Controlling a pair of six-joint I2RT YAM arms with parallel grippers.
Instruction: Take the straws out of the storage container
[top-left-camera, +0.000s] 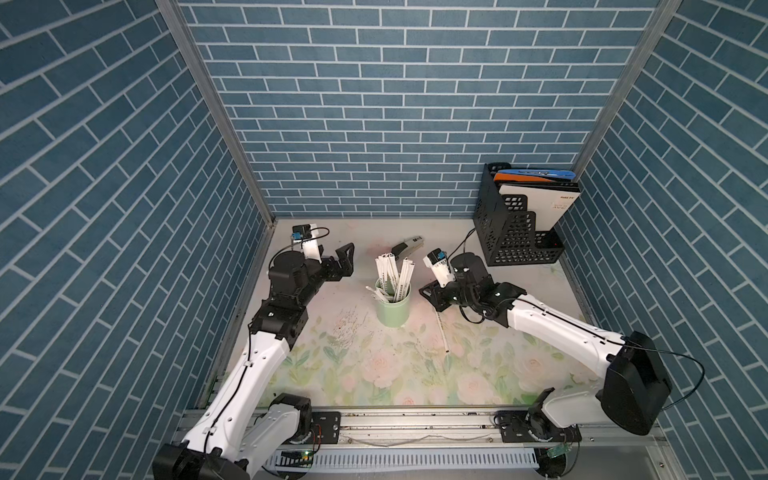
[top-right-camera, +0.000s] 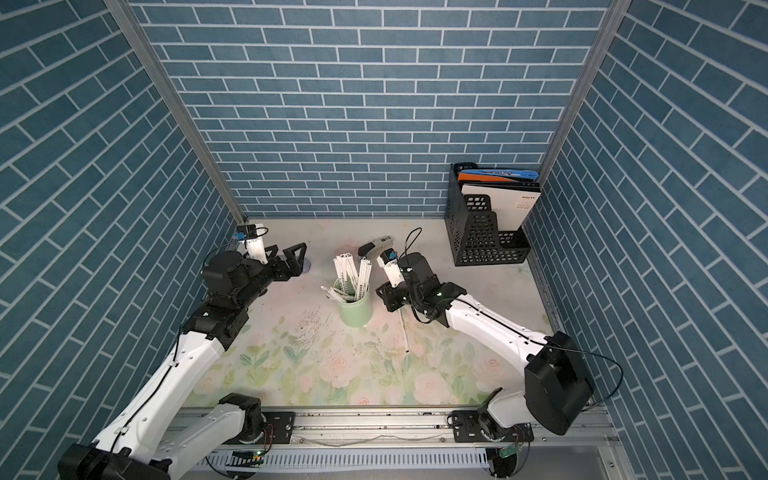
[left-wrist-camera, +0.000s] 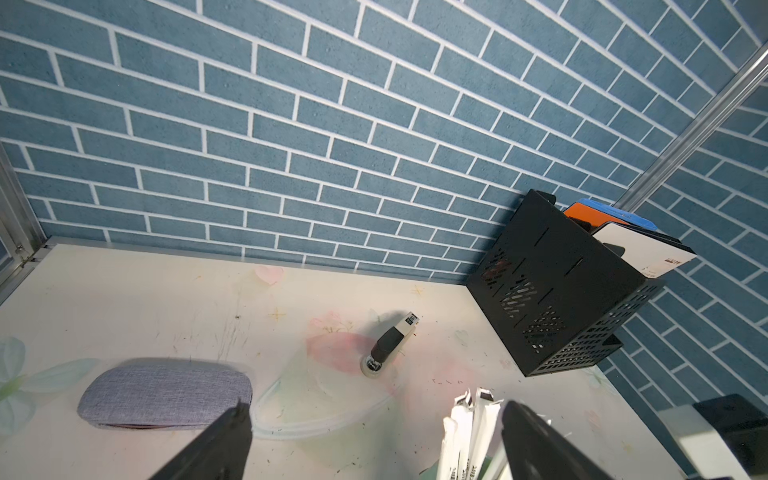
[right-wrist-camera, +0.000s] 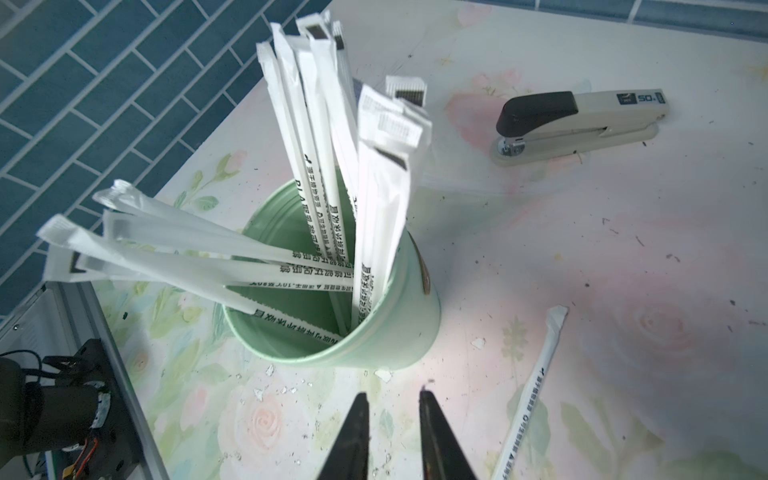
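Note:
A mint-green container (right-wrist-camera: 400, 336) holds many white paper-wrapped straws (right-wrist-camera: 312, 152), some upright, some leaning out toward the left in the right wrist view. One loose straw (right-wrist-camera: 528, 400) lies on the table beside it. My right gripper hangs just in front of the container, shut, with nothing visible between its fingers; in the top left view it is right of the container. My left gripper is open, raised left of the container, with nothing between its fingers.
A stapler (right-wrist-camera: 580, 120) lies behind the container. A black file holder (top-left-camera: 508, 232) with folders stands at the back right. A grey pouch (left-wrist-camera: 164, 388) lies toward the back left. The front of the table is mostly clear.

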